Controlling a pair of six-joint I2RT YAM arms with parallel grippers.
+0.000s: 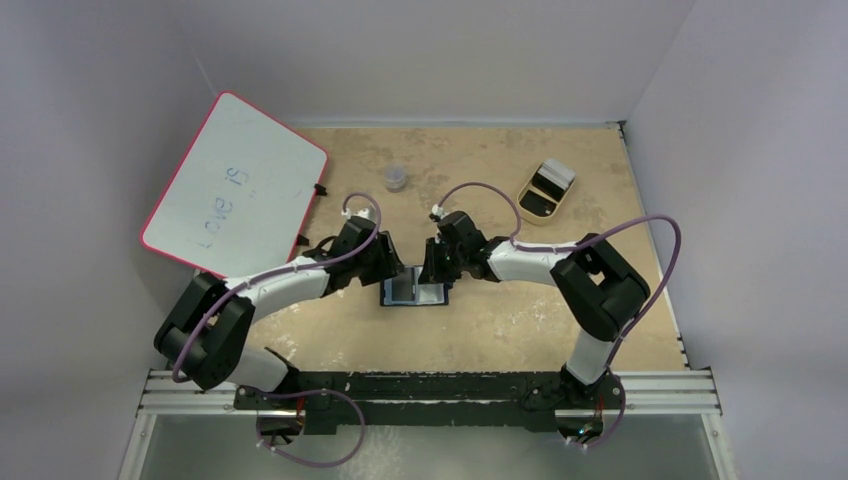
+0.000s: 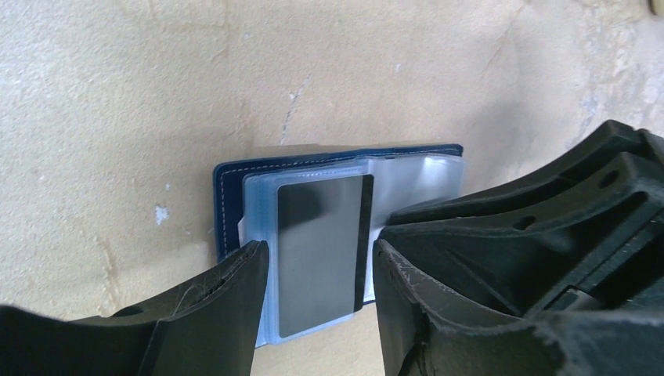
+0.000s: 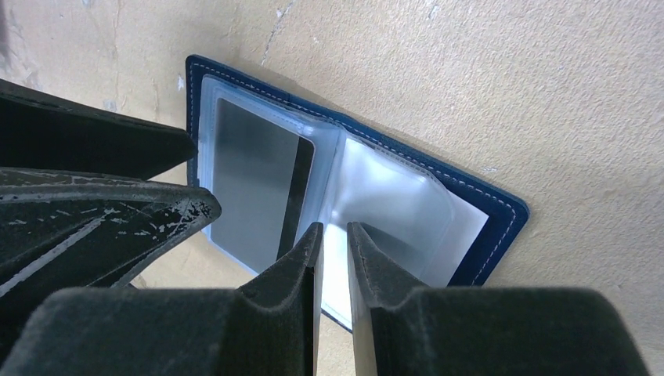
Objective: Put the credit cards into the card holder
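Note:
The open card holder (image 1: 381,302), dark blue with clear sleeves, lies flat on the table between both arms. A dark grey card (image 2: 319,251) with a black stripe lies in its left sleeve, the striped edge towards the middle fold. Over this card my left gripper stands open, one finger near each long side. My right gripper is slightly open near the fold, a narrow gap showing between its fingertips. The right sleeve (image 3: 391,196) shows clear film over white, with no dark card visible in it. Whether the fingers touch the sleeves is hard to tell.
A tan tray (image 1: 531,213) at the back right holds several dark and light cards. Behind the arms stands a small clear cup (image 1: 395,177). A whiteboard (image 1: 235,190) leans over the left side. Bare table lies in front of the holder.

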